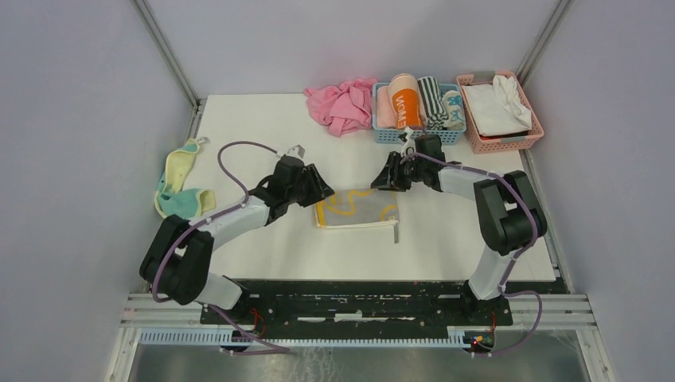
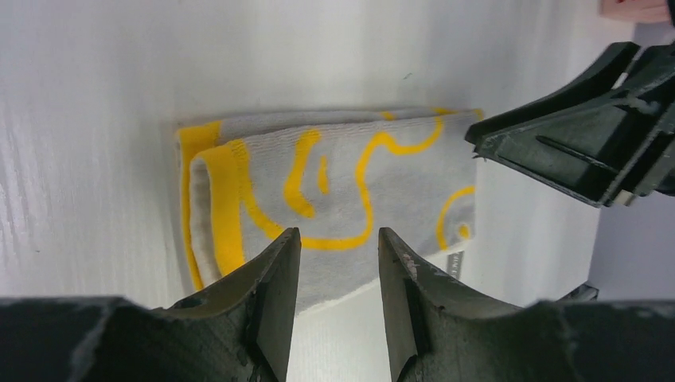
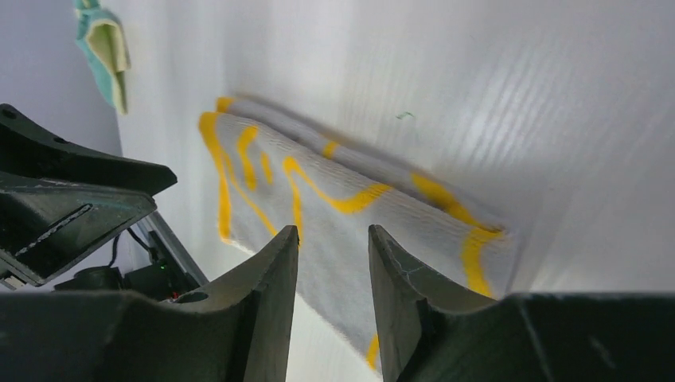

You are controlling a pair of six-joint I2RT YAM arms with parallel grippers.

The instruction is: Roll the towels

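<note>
The grey towel with yellow markings (image 1: 357,208) lies folded in layers in the middle of the white table. In the left wrist view the towel (image 2: 334,187) spreads beneath the fingers, its far edge showing two layers. My left gripper (image 1: 325,193) hovers over the towel's far left corner, fingers part open and empty. At the far right corner, my right gripper (image 1: 384,185) stands open, and in the right wrist view the towel (image 3: 318,207) runs below its fingers (image 3: 275,294) with nothing held between them.
A blue basket (image 1: 418,136) of rolled towels stands at the back, beside a pink basket (image 1: 532,127) with white cloth. A pink towel (image 1: 344,107) lies crumpled nearby; a yellow-green towel (image 1: 181,183) hangs at the left edge. The table's front is clear.
</note>
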